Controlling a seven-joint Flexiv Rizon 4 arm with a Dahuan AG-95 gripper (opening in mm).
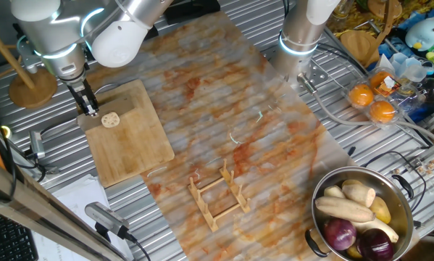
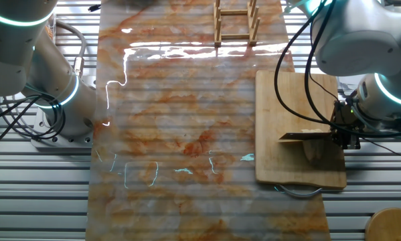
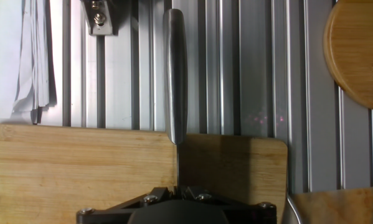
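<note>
A knife (image 3: 175, 78) with a grey metal handle is in my gripper, which is shut on the blade, not on the handle. Over the wooden cutting board (image 2: 274, 94), the dark blade (image 2: 304, 136) points away from the arm. My gripper (image 2: 347, 124) is at the board's edge. A pale round piece with holes, like lotus root (image 1: 110, 119), shows at the board's far end, close beside the gripper (image 1: 90, 109). Whether the blade touches this piece cannot be made out. The fingertips are mostly hidden in the wrist view.
A small wooden rack (image 1: 220, 199) stands on the marbled tabletop (image 1: 202, 94). The steel pot (image 1: 322, 217) holds pale and purple vegetables. A round wooden board (image 3: 360, 53) lies near the cutting board. The tabletop's middle is clear. Black cables hang in front of the arm.
</note>
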